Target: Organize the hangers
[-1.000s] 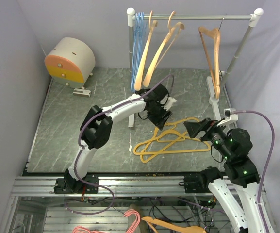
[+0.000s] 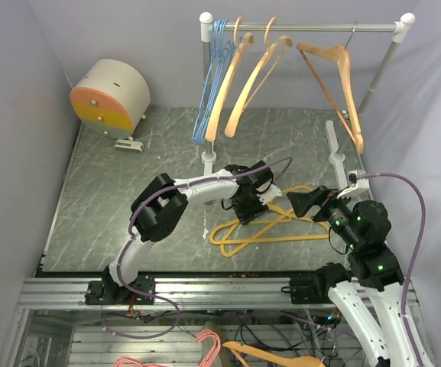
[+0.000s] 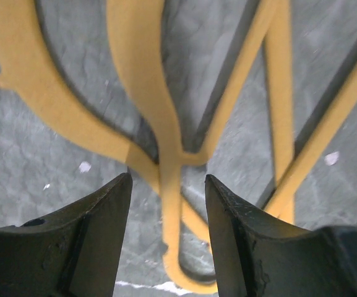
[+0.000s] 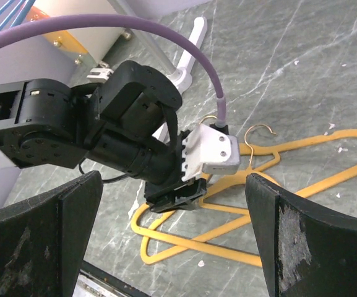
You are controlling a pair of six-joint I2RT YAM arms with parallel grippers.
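Two yellow hangers lie overlapped on the grey floor under the rail. My left gripper is low over them, open, its fingertips either side of a hanger bar in the left wrist view. My right gripper stands open above the pile's right end, with nothing between its fingers; in the right wrist view the pile lies beyond it. Blue hangers and wooden hangers hang on the rail.
A round-backed cabinet stands at the back left, beside a small grey object. The left floor is clear. More hangers lie below the front edge.
My left gripper has moved toward the front, down onto the yellow hangers. The right gripper has shifted slightly. The hanging hangers have swung a little.
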